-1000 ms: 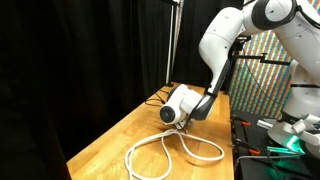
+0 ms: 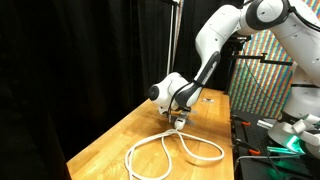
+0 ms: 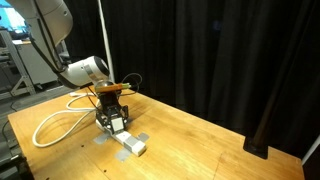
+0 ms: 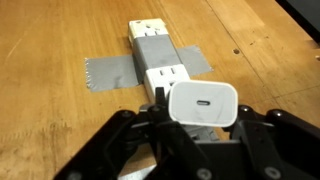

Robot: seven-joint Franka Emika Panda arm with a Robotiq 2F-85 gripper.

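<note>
A white power strip (image 4: 155, 45) is held down on the wooden table by grey tape (image 4: 112, 72). In the wrist view, a white plug-like block (image 4: 203, 103) stands close to the camera, in front of the strip's near part. My gripper has its black fingers at either side of this block; whether they touch it is unclear. In exterior view 2 the gripper (image 3: 110, 112) is low over the far end of the strip (image 3: 132, 144), with the white block (image 3: 117, 125) by its fingertips. The block's underside is hidden, so its seating cannot be told.
A thick white cord (image 2: 130, 155) loops over the table beside the arm. A dark curtain (image 2: 70, 70) stands behind the table. Much of the wooden tabletop (image 3: 215, 150) is bare in exterior view 2.
The wrist and gripper have shifted slightly up and to the left in exterior view 1, and more of the white block shows below the fingers. The cord has stayed put.
</note>
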